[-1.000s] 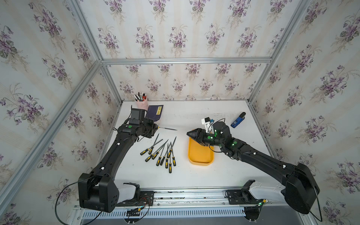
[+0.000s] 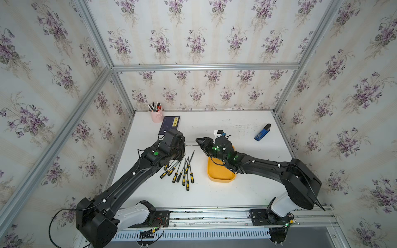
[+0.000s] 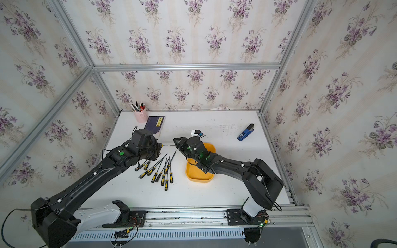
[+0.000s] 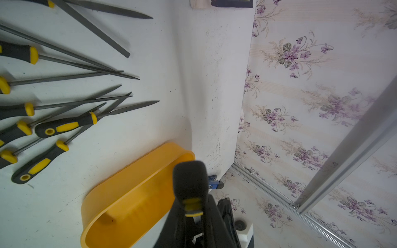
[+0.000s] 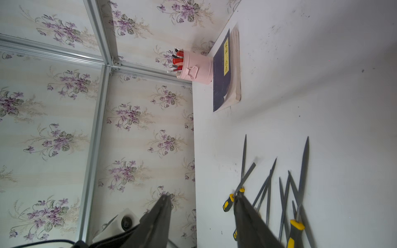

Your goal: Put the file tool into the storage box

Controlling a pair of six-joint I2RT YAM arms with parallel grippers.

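Note:
My left gripper (image 2: 182, 146) is shut on the black-and-yellow handle of a file (image 4: 190, 181), held above the table. The file's thin blade (image 3: 168, 145) points right, reaching the fingertips of my right gripper (image 3: 177, 143). In the right wrist view two dark fingers (image 5: 160, 219) stand apart, the fingers still open; a small grey sliver shows low between them, and whether they touch the blade cannot be told. Beneath the right arm lies the yellow storage box (image 2: 221, 175), partly covered by that arm. Its visible interior looks empty in the left wrist view.
Several other black-and-yellow files (image 2: 184, 177) lie fanned on the table left of the box. A dark book (image 2: 169, 122) and a pink pen cup (image 2: 156, 115) stand at back left. A blue tool (image 2: 262, 132) lies at back right. The back middle is clear.
My left gripper has carried the file right and turned a little, and the right gripper has come left. The gap between the blade's tip and the right gripper has narrowed.

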